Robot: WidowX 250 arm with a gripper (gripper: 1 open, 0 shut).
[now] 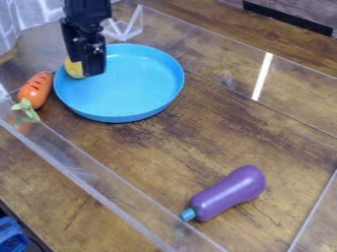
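Observation:
My black gripper (87, 51) is at the upper left, over the left rim of a blue plate (132, 94), open by the look of its spread fingers. A yellow object (74, 69) sits at the plate's left edge, just under the gripper and partly hidden by it. An orange toy carrot (35, 92) lies left of the plate. A purple toy eggplant (231, 192) with a teal tip lies on the wood at the lower right.
Clear plastic walls edge the wooden surface (198, 138). A blue object (8, 236) shows at the bottom left corner. The middle and right of the wood are clear except for the purple eggplant.

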